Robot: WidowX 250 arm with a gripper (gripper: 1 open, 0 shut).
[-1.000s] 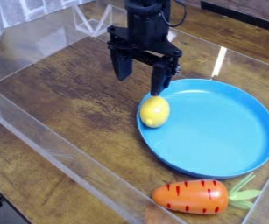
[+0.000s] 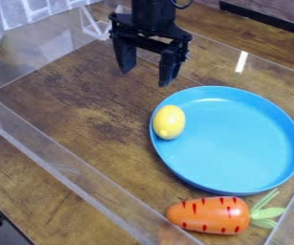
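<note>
The black gripper (image 2: 149, 69) hangs at the top centre of the camera view, open, its two fingers apart with nothing between them. Below it and a little to the right, a yellow egg-shaped object (image 2: 169, 122) rests on the left part of a round blue plate (image 2: 238, 144). An orange toy carrot (image 2: 211, 214) with dark markings and pale green leaves lies in front of the plate at the lower right, outside it.
The wooden floor (image 2: 73, 115) left of the plate is bare. Clear walls (image 2: 79, 177) run along the left and front left. The back right is also bare wood.
The gripper has moved up in the view, away from the yellow object and plate. The yellow object, plate and carrot look unmoved.
</note>
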